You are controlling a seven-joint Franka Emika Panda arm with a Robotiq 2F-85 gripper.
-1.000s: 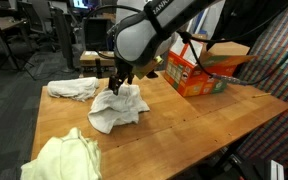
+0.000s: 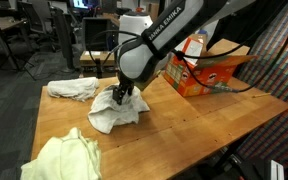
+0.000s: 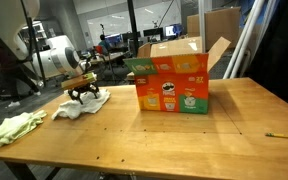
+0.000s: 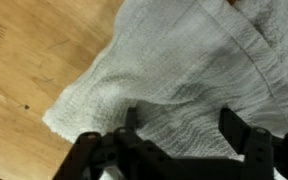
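A crumpled light grey-white cloth (image 2: pixel 112 112) lies on the wooden table below my gripper (image 2: pixel 122 97). In the wrist view the cloth (image 4: pixel 189 70) fills most of the picture, with a fold running across it. My gripper points down at the cloth, its two dark fingers apart and cloth showing between them. Whether the fingertips touch the fabric is hard to tell. Nearer the front left lies a pale yellow-green cloth (image 2: pixel 62 158). A folded whitish cloth (image 2: pixel 74 88) rests at the table's far left.
An open red and green cardboard box (image 3: pixel 172 82) stands on the table (image 3: pixel 114 140), to the right of the arm in the first exterior view. A pencil-like stick (image 3: pixel 283 136) lies at the right. Much of the table's front is bare.
My gripper has come down slightly and shifted a little to the right over the middle cloth. The cloths appear to lie where they were.
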